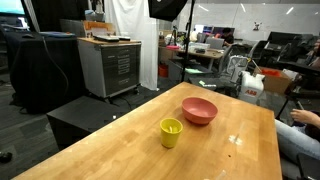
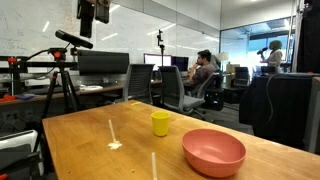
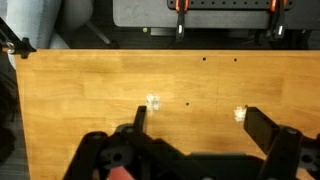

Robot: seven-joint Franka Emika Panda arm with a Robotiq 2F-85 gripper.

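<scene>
A yellow cup (image 1: pixel 171 132) stands upright on the wooden table (image 1: pixel 110 150), with a pinkish-red bowl (image 1: pixel 199 110) apart from it. In exterior view 2 the bowl (image 2: pixel 213 152) is nearer the camera than the cup (image 2: pixel 160 123). My gripper is open above the table in the wrist view, its two dark fingers wide apart and bare wood between them. A sliver of the bowl (image 3: pixel 121 174) shows at that view's bottom edge; the cup is not seen there. Two small whitish items (image 3: pixel 152 102) lie on the wood, too small to identify.
Much of the tabletop is bare. Beyond its edge in the wrist view runs a dark metal frame (image 3: pixel 225 18). A drawer cabinet (image 1: pixel 110 66) stands behind the table, and a person's arm and leg show at the right edge of exterior view 1.
</scene>
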